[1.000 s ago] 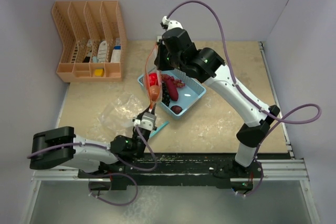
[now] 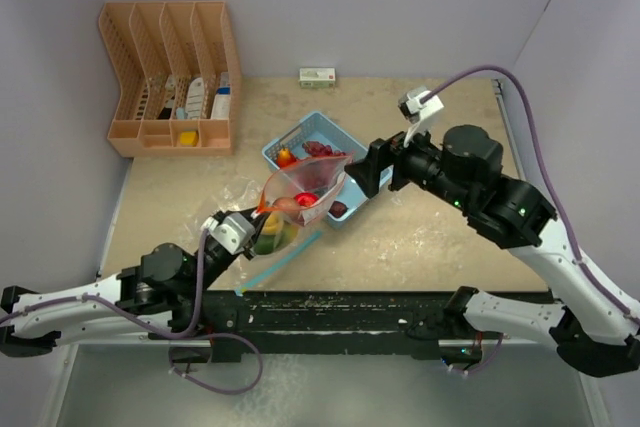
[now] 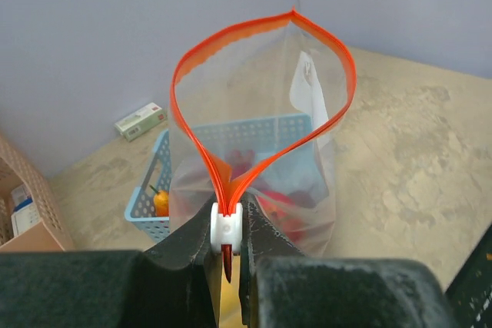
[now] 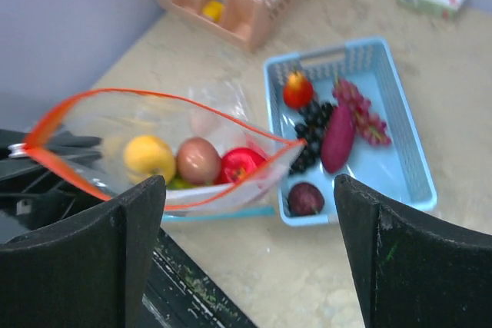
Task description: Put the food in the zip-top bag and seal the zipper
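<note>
The clear zip top bag has an orange rim, and its mouth gapes wide. My left gripper is shut on the white slider at the rim's near corner, holding the bag up off the table. Inside show a red food piece, a brown egg-like one and a yellow one. In the top view my right gripper stands just right of the bag's far corner, apart from it; its fingers are open with nothing between them.
Behind the bag a blue basket holds a dark eggplant, grapes and other food. A tan divided organizer stands at the back left, a small box at the back. A blue strip lies in front. Table on the right is clear.
The left gripper has moved left with the bag's near corner. The right gripper has let go of the far corner, opened and moved right and toward the front. The bag's mouth has spread.
</note>
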